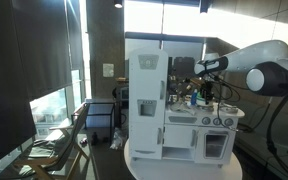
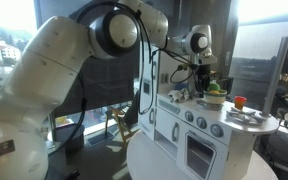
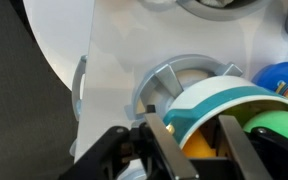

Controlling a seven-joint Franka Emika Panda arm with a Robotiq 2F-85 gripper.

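Observation:
A white pot with a teal band (image 3: 191, 104) sits over a grey burner ring (image 3: 147, 92) on the toy stove. Inside it show an orange item (image 3: 198, 146) and a green one (image 3: 276, 124). My gripper is at the pot's near side, its dark fingers apart, with the rim running between them. Whether either finger touches the wall I cannot tell. In exterior view 2 the gripper (image 2: 203, 82) points down at the pot (image 2: 214, 98), whose green content stands above the rim. Exterior view 1 shows the gripper small and dark above the counter.
A blue object (image 3: 282, 78) lies close beside the pot. An orange-red cup (image 2: 240, 102) stands on the counter (image 2: 254, 126) to the right, with more items behind. The tall white toy fridge (image 1: 146, 90) rises left of the stove. Past the counter's edge is a drop.

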